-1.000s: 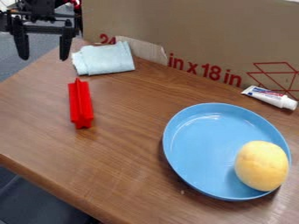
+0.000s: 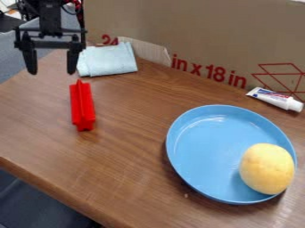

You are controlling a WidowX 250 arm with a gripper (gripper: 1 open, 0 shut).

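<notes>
My black gripper [image 2: 50, 62] hangs open at the upper left, its two fingers pointing down, above and behind a long red object [image 2: 82, 105] that lies lengthwise on the wooden table. Nothing shows between the fingers. A folded pale blue cloth [image 2: 107, 58] lies just right of the gripper. On the right, a blue plate [image 2: 202, 147] holds a round yellow object [image 2: 267, 168] near its right side.
A white toothpaste tube [image 2: 276, 98] lies at the back right, by a large cardboard box [image 2: 202, 36]. The middle and front left of the table [image 2: 107, 160] are clear.
My gripper has moved a little to the right and down, toward the red object. The objects on the table have not moved.
</notes>
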